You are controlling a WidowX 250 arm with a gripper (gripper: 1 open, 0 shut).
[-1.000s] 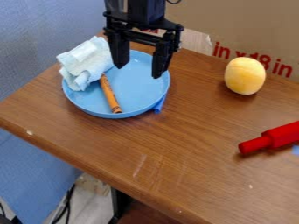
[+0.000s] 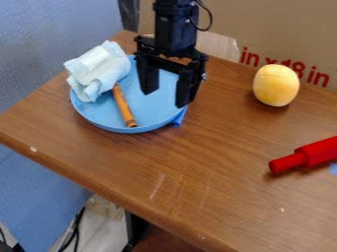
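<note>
My black gripper [image 2: 168, 81] hangs open over the right half of a light blue plate [image 2: 101, 114], its two fingers apart with nothing visible between them. On the plate's left lies a crumpled white cloth [image 2: 98, 65], with an orange stick [image 2: 124, 106] beside it, left of my gripper. A blue object, partly hidden, shows at the plate's right edge.
A yellow round object [image 2: 275, 86] stands at the back right of the wooden table [image 2: 171, 187]. A red cylinder [image 2: 306, 156] lies at the right edge. The front middle of the table is clear. Cables hang below the table's left side.
My gripper has shifted slightly over the plate, and its fingers appear closer together than a second ago. The objects on the table look unmoved.
</note>
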